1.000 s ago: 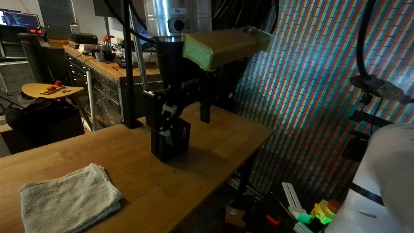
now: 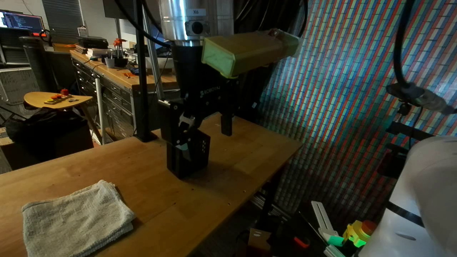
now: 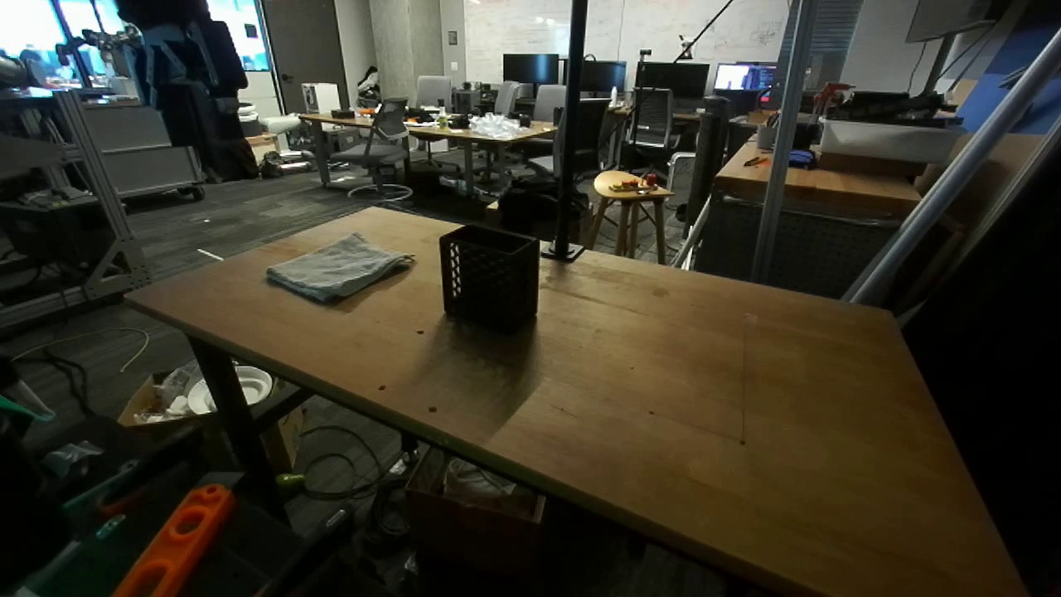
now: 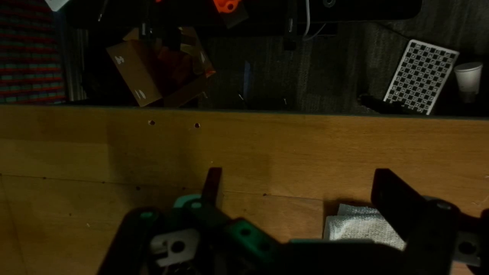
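My gripper [image 2: 203, 136] points down over the wooden table, its two black fingers spread wide. In the wrist view the gripper is open, with tabletop and part of the grey cloth visible between the fingertips. A black crate with perforated sides [image 3: 489, 279] stands upright on the table; in exterior view 1 the crate [image 2: 188, 156] appears partly behind the left finger, and whether they touch cannot be told. The folded grey cloth [image 2: 79, 220] lies flat and apart from the crate. In the wrist view, the right finger covers part of the cloth [image 4: 362, 227].
The wooden table [image 3: 696, 398] is clear across its wide right part in exterior view 2. A black post [image 3: 567, 149] rises at the table's back edge, near the crate. Beyond the front edge, a cardboard box [image 4: 137, 68] sits lower down.
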